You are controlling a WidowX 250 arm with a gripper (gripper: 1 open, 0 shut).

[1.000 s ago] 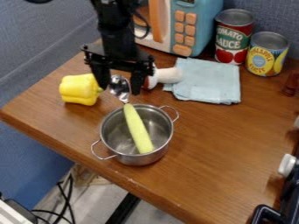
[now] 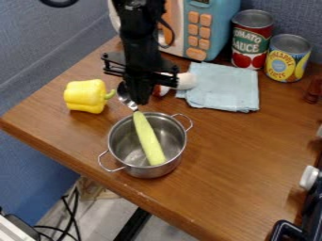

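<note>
My black gripper (image 2: 141, 90) hangs low over the table, right of a yellow bell pepper (image 2: 85, 95). A silver spoon-like object (image 2: 126, 100) shows just left of the fingers; whether it is held is unclear. Behind the fingers, a white and red object (image 2: 185, 81) is partly hidden. A steel two-handled pot (image 2: 170, 162) stands in front, holding a long pale-yellow item (image 2: 146, 136).
A light blue cloth (image 2: 223, 91) lies right of centre. A tomato can (image 2: 249, 49), a yellow can (image 2: 287, 62), a small jar (image 2: 314, 90) and a toy microwave (image 2: 201, 24) stand behind. The right middle of the table is otherwise clear.
My gripper has shifted slightly near the silver object; the pot, pepper and cloth have not visibly moved.
</note>
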